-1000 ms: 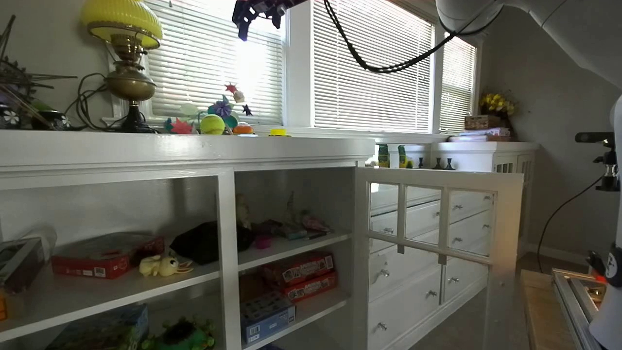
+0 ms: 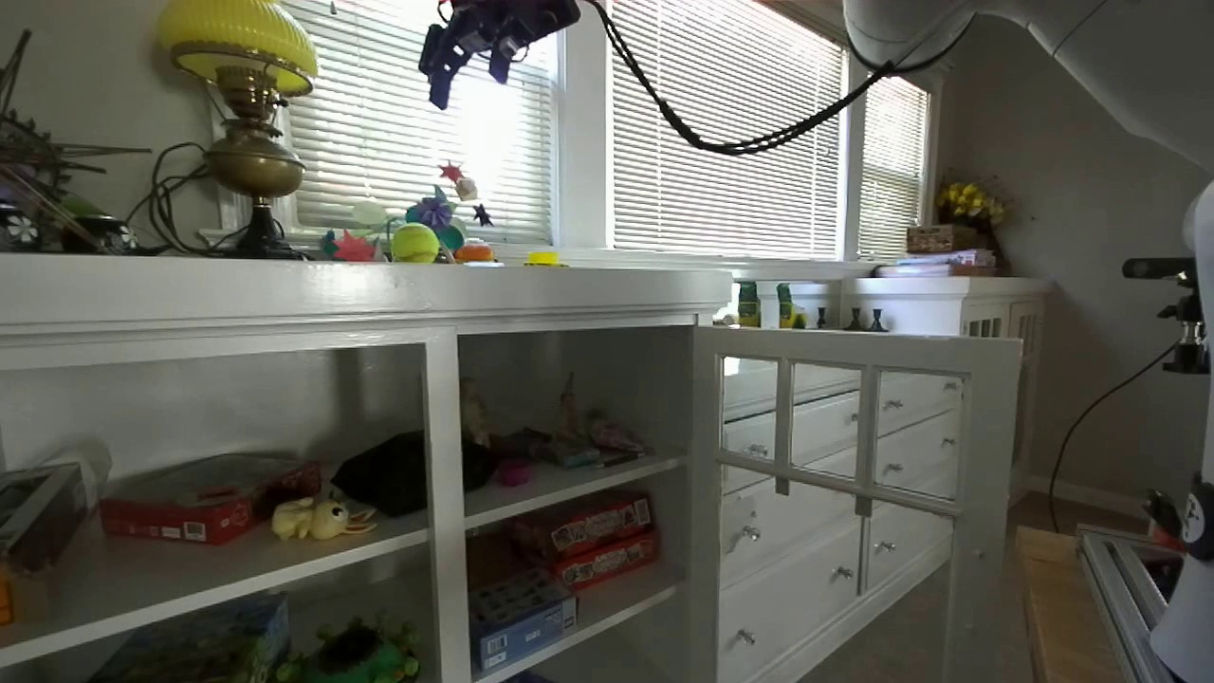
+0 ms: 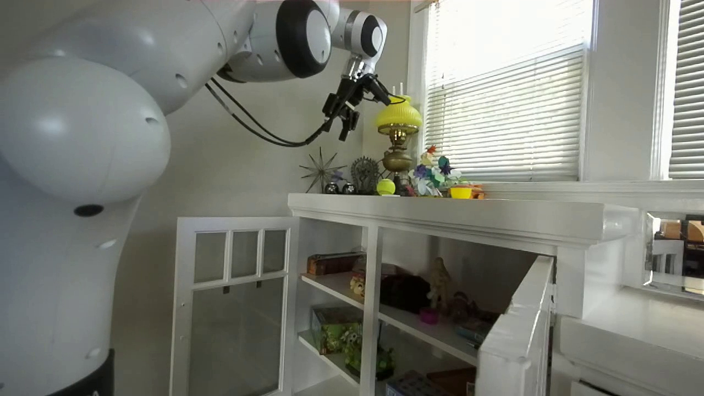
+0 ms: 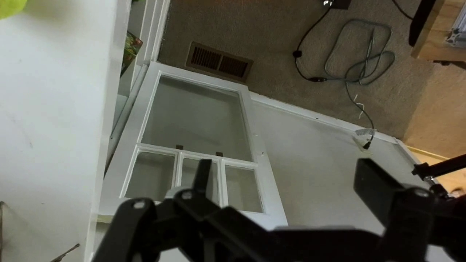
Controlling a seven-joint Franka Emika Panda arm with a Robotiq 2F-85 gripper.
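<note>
My gripper (image 2: 472, 85) is open and empty, high above the white cabinet top (image 2: 341, 290) in front of the window blinds. In exterior view 2 the gripper (image 3: 335, 132) hangs left of the yellow lamp (image 3: 397, 122), well clear of the cabinet. A yellow-green tennis ball (image 2: 414, 243) rests on the cabinet top, with a yellow cup (image 3: 461, 192) farther along. Looking down, the wrist view has the dark fingers (image 4: 203, 177) spread wide over an open glass-paned door (image 4: 255, 174); a sliver of yellow-green (image 4: 11, 6) shows at its upper left corner.
Paper flowers (image 2: 432, 212) stand by the ball. Both cabinet doors hang open, including the right one (image 2: 990, 455). Shelves hold a red box (image 2: 211, 501), a pale yellow toy (image 2: 319, 520) and a black cloth (image 2: 393, 472). A cable (image 4: 371, 56) lies on the floor.
In exterior view 1 my gripper has moved left and somewhat lower, and the arm's cable has shifted with it. The objects on the cabinet and shelves look unmoved.
</note>
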